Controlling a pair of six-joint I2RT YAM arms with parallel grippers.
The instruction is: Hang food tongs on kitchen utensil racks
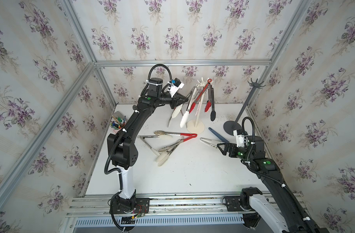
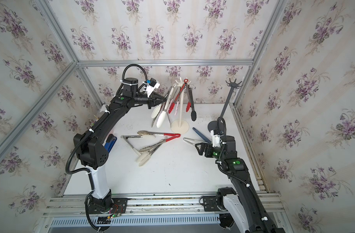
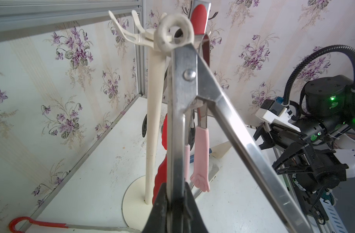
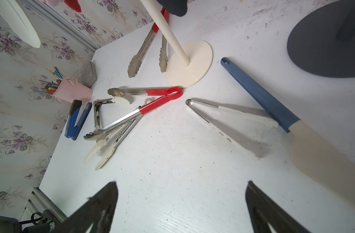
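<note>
A white utensil rack (image 1: 198, 124) at the back centre carries several tongs, among them red (image 2: 173, 101) and black (image 2: 193, 112) ones. My left gripper is shut on steel tongs with a white loop (image 3: 185, 85), held up at the rack's hooks; whether the loop is seated on a hook I cannot tell. My right gripper is open above the table at the right. Below it lie white tongs (image 4: 231, 137); more tongs, one pair with red handles (image 4: 158, 101), lie in the middle left.
A dark rack (image 1: 231, 126) stands at the back right. A blue spatula (image 4: 259, 91) lies in front of it, and a pink pencil cup (image 4: 70, 89) and blue stationery (image 4: 74, 124) sit at the left. The front middle of the table is clear.
</note>
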